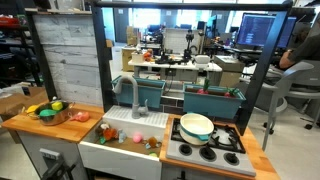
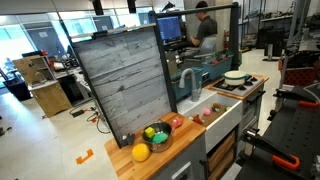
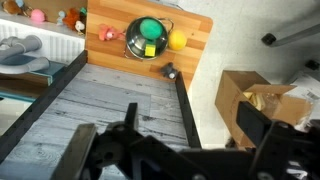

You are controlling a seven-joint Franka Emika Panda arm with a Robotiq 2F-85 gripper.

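My gripper shows at the bottom of the wrist view, its dark fingers spread wide and nothing seen between them. Below it lie the grey wood panel and the wooden counter. A metal pot on that counter holds a green item and a yellow one. Beside the pot are a yellow round fruit and a reddish item. In exterior view 2 the pot stands in front of the panel, the yellow fruit next to it. The gripper is well away from all of these.
Several small colourful toys lie in the sink, behind which rises a grey faucet. A pale pan sits on the stove. Dark frame posts bound the counter. An open cardboard box lies on the floor.
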